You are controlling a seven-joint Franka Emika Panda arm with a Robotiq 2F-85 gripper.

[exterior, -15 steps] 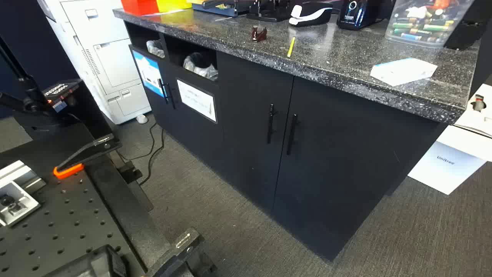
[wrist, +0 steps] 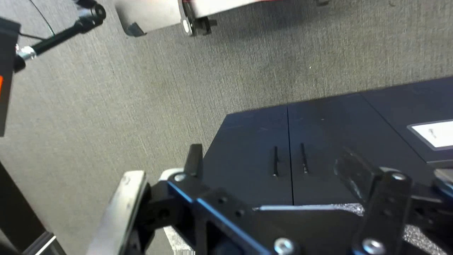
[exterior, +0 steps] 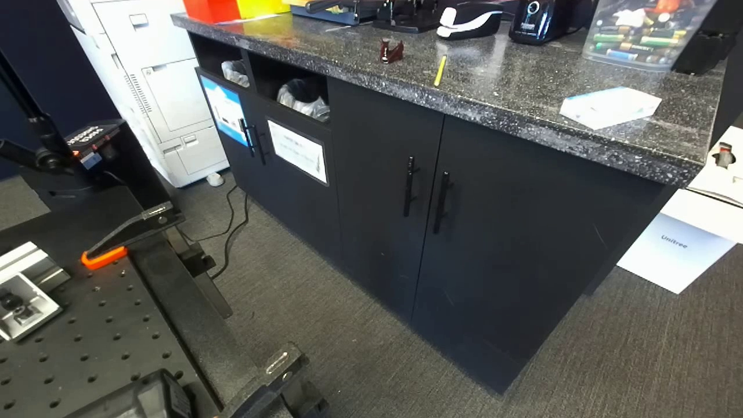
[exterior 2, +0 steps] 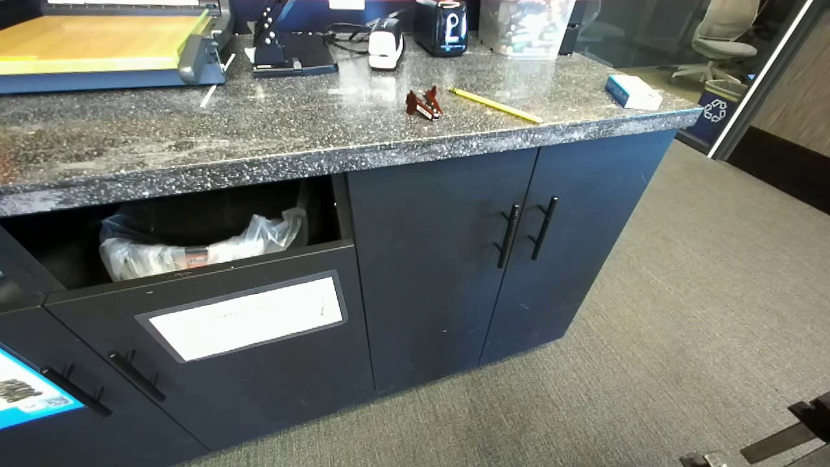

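Observation:
In the wrist view my gripper stands open, its two fingers wide apart with nothing held between them. Beyond the gap, some way off, are the dark cabinet doors with two black handles [wrist: 276, 161]. On the speckled counter [exterior 2: 257, 132] lie a dark red staple remover [exterior 2: 424, 105], a yellow pencil [exterior 2: 498, 105] and a small blue-and-white box [exterior 2: 631, 92]. Both cabinet doors [exterior: 376, 174] are closed. The exterior views do not show the gripper's fingers.
At the counter's back stand a paper cutter [exterior 2: 101, 43], a stapler [exterior 2: 386, 43], a pencil sharpener [exterior 2: 441, 27] and a clear bin of markers [exterior: 644, 35]. A perforated black table [exterior: 90, 334] is at the lower left. Carpet lies open between table and cabinet.

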